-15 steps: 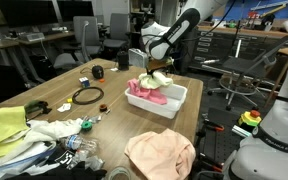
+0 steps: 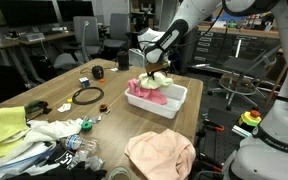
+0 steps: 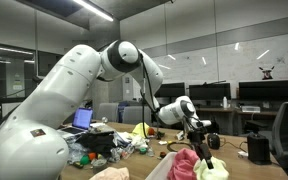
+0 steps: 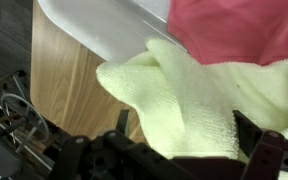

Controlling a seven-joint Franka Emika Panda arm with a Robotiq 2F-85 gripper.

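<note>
A pale yellow cloth (image 4: 189, 105) bulges up between the spread fingers of my open gripper in the wrist view. One finger (image 4: 115, 140) is over the table side and the other (image 4: 247, 132) presses close against the cloth; contact is hard to tell. Beside it lies a pink cloth (image 4: 239, 28) inside the white bin (image 4: 114, 25). Exterior view 1 has both cloths heaped at the bin's far end, the pale one (image 2: 156, 80) draped over its edge above the pink one (image 2: 162, 95). In exterior view 2 the gripper (image 3: 205, 142) points down onto the pale cloth (image 3: 212, 170).
The near part of the bin (image 2: 189, 105) looks empty. A peach cloth (image 2: 161, 155) lies on the table in front. Other cloths (image 2: 29, 140) and a clear bottle (image 2: 79, 145) crowd the left. Bare wood (image 2: 114, 125) runs through the middle.
The arm has shifted slightly left and lower over the cloths in exterior view 1. The bin and cloths look about the same.
</note>
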